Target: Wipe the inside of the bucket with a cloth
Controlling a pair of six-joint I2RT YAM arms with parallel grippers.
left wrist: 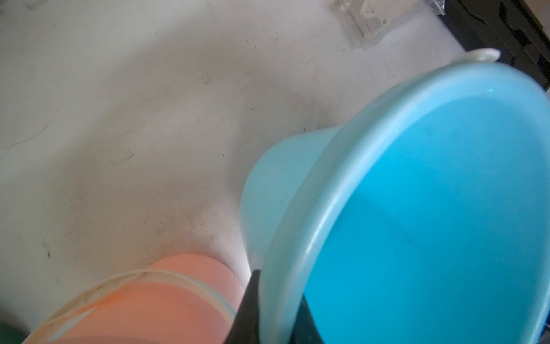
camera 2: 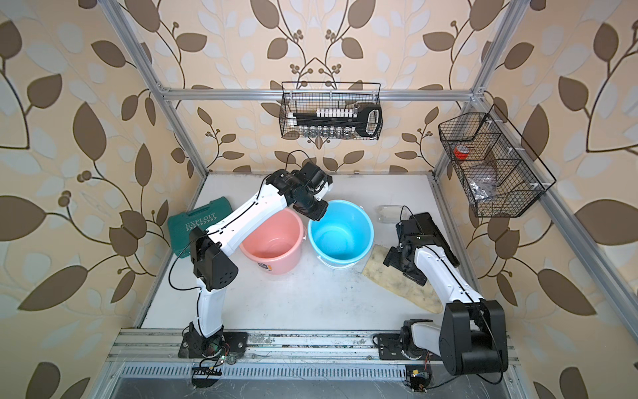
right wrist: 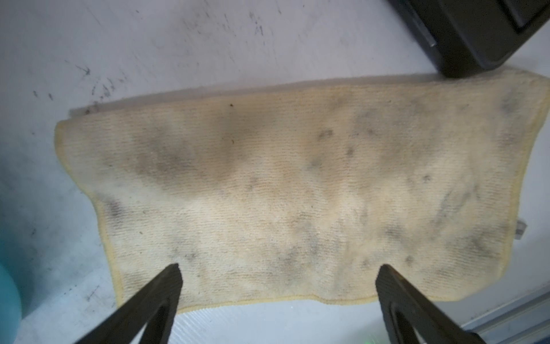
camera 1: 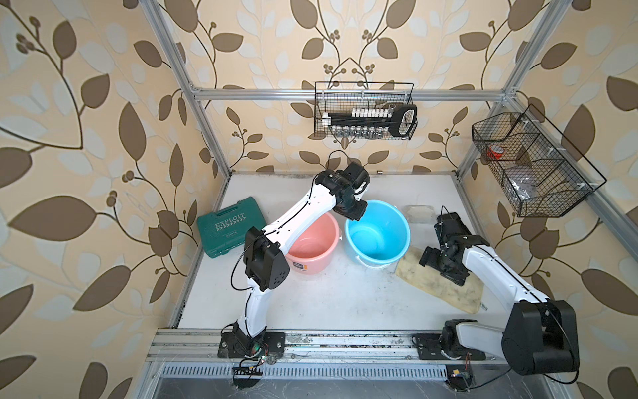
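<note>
The blue bucket (camera 1: 377, 232) stands mid-table, its mouth facing up. My left gripper (camera 1: 357, 210) is at its upper-left rim. In the left wrist view, one of the dark fingers (left wrist: 306, 324) is inside the bucket and the other outside, with the pale blue rim between them; the gripper is shut on it. A stained yellowish cloth (right wrist: 257, 195) lies spread flat on the table to the bucket's right. Over the cloth my right gripper stands open, its fingers wide apart and nothing between them. From above, the right arm hides part of the cloth.
A pink bucket (camera 1: 311, 249) stands close to the blue one, under the left arm. Farther left lies a green case (camera 1: 230, 226). Behind the cloth are a black case (camera 2: 425, 222) and a clear packet (camera 1: 418, 214). The table's front middle is bare.
</note>
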